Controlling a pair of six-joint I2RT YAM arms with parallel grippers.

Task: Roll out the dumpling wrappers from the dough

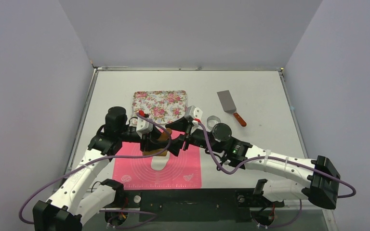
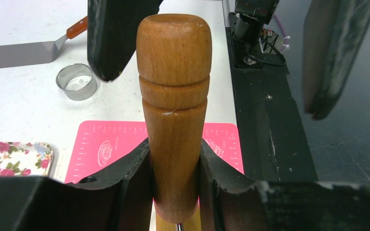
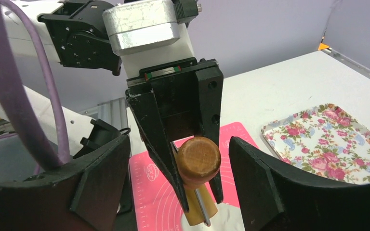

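Observation:
My left gripper is shut on the wooden handle (image 2: 172, 120) of a rolling pin, held over the pink mat (image 1: 127, 173). My right gripper (image 1: 173, 137) stands open around the handle's end; in the left wrist view its two dark fingers flank that end without visibly pressing on it. A flattened white oval of dough (image 1: 158, 164) lies on the mat below, partly hidden in the right wrist view.
A floral tray (image 1: 156, 103) lies behind the mat. A metal ring cutter (image 2: 76, 82) and a spatula (image 1: 226, 100) with a wooden handle lie to the right. The back of the white table is largely clear.

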